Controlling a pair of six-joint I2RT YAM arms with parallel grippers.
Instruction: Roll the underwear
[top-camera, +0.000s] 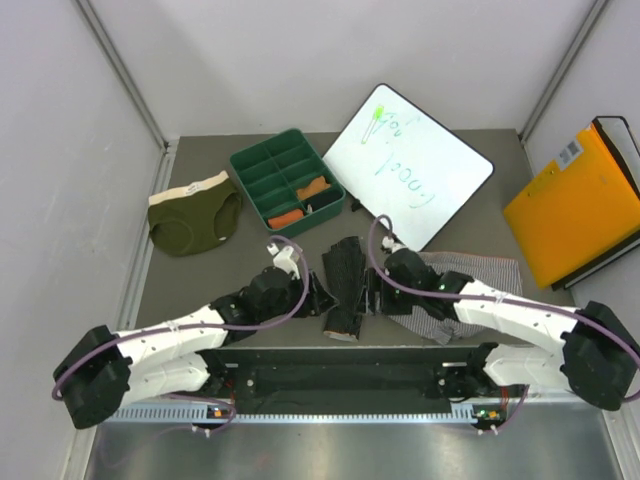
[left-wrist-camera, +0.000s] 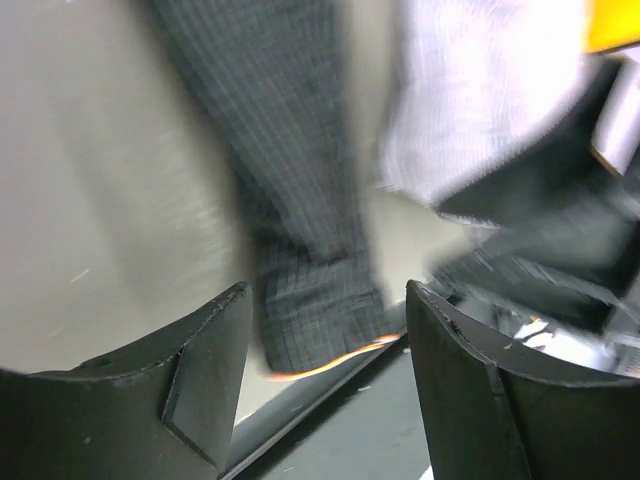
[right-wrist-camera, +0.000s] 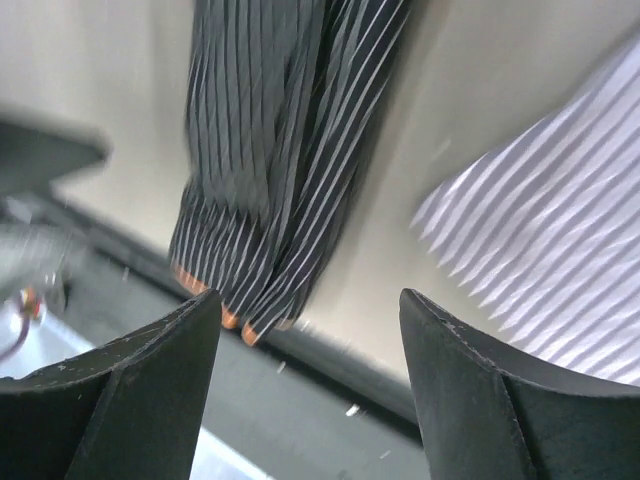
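A dark striped pair of underwear (top-camera: 345, 265), folded into a long narrow strip, lies on the table between my two arms. Its near end, edged in orange, shows in the left wrist view, where the strip (left-wrist-camera: 300, 200) is blurred. In the right wrist view the strip (right-wrist-camera: 265, 150) runs up from the table's front edge. My left gripper (top-camera: 328, 301) is over the strip's left side, its fingertips apart with nothing between them. Above the strip's right side, my right gripper (top-camera: 369, 299) stands open and empty.
Green underwear (top-camera: 195, 215) lies at the left. A green divided box (top-camera: 262, 175) holds several rolled items. Behind are a whiteboard (top-camera: 408, 165) and an orange binder (top-camera: 570, 205). Striped grey cloth (top-camera: 490, 270) lies partly under my right arm.
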